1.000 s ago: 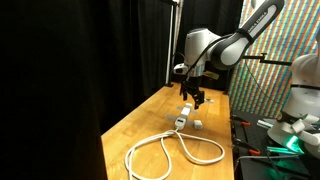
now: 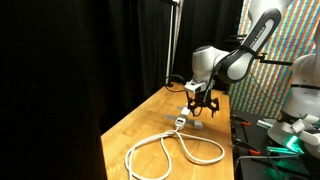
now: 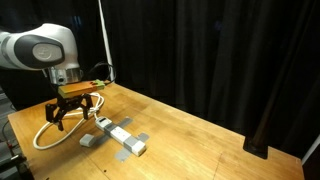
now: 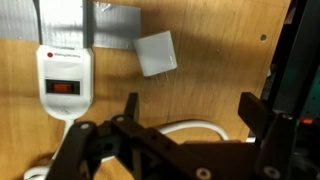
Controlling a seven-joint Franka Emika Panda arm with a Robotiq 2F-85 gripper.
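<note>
A small white block [image 4: 155, 54] lies on the wooden table, apart from the white power strip [image 4: 66, 85], whose red switch faces up. My gripper is open above the table, with its black fingers [image 4: 131, 107] spread wide and nothing between them. In the wrist view the block sits ahead of the fingertips rather than between them. Exterior view 1 has the gripper [image 2: 203, 112] just above and behind the block [image 2: 197, 125]. From the other side, the block [image 3: 87, 140] rests near the power strip [image 3: 120, 134].
Grey tape [image 4: 116, 26] lies flat by the strip. A white cord [image 2: 140, 148] loops across the table's near part. Black curtains [image 2: 50, 80] hang alongside. Much bare tabletop [image 3: 200, 140] lies beyond the strip.
In exterior view 1 the arm has moved right and lower, bringing the gripper from behind the power strip to near the white block. Block, strip and cord have stayed put.
</note>
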